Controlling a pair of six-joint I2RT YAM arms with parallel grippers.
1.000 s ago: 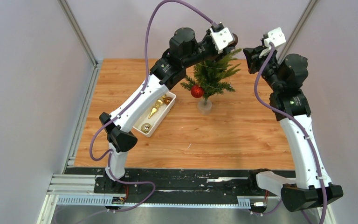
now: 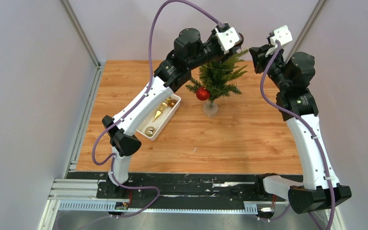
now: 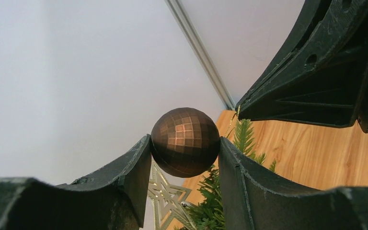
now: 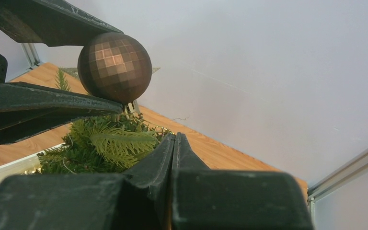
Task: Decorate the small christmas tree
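A faceted bronze ball (image 3: pixel 185 142) is pinched by my left gripper, one finger on either side. Its gold cord runs to the tips of my right gripper, which is shut; in the left wrist view the cord (image 3: pixel 238 111) lies at those tips, seemingly caught between them. Both grippers are above the small green tree (image 2: pixel 218 76), the right one at its right side. The tree carries a red ball (image 2: pixel 202 94) low on its left. A gold star (image 3: pixel 168 199) shows behind the left fingers.
A white tray (image 2: pixel 170 115) on the left holds gold and bronze ornaments, including a gold ball (image 2: pixel 150 131) and a pointed gold one (image 2: pixel 157 115). The left forearm hangs partly over it. The wooden table (image 2: pixel 235 148) is clear at the front and right.
My right arm has shifted very slightly, its gripper a touch to the left. The left arm, the tree and the tray look unchanged.
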